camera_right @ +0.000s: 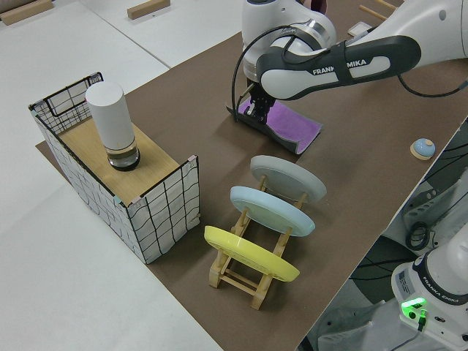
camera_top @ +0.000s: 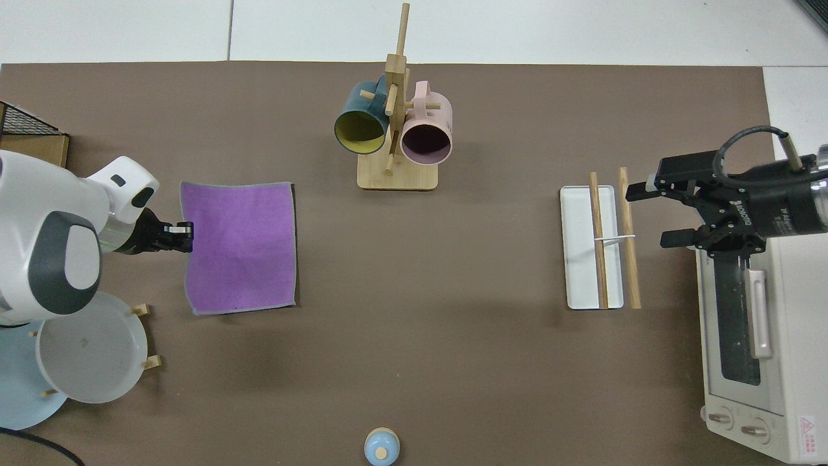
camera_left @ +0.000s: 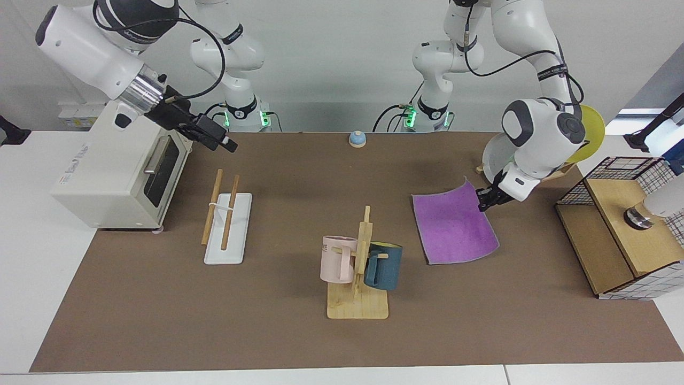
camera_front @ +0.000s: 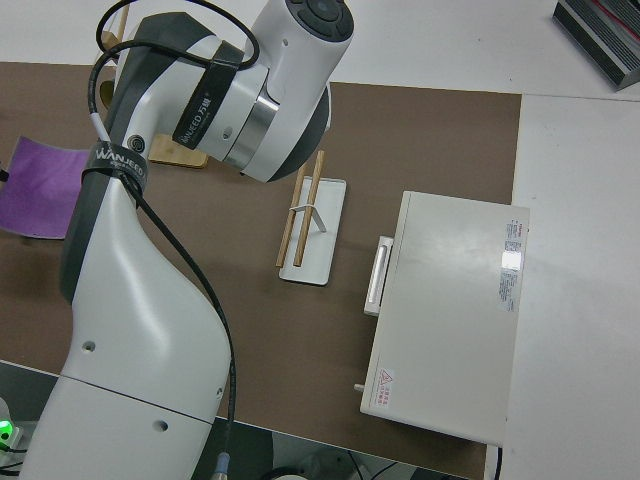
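Observation:
A purple cloth point(camera_top: 240, 248) lies on the brown mat, with one arm's black gripper point(camera_top: 174, 237) over its left edge in the top view; its fingers are closed on that edge. In the left view that gripper point(camera_left: 487, 199) is at the cloth's far corner. The other gripper point(camera_top: 648, 213) hangs high at the right, beside the oven, and whether it is open or shut is unclear from these views.
A mug tree holds a blue mug point(camera_top: 361, 124) and pink mug point(camera_top: 425, 136). A white stand point(camera_top: 578, 256) with wooden rods, an oven point(camera_top: 799, 334), a plate rack with plates point(camera_top: 89, 349), a mesh shelf point(camera_left: 596, 250) and a blue round object point(camera_top: 381, 447) surround open mat.

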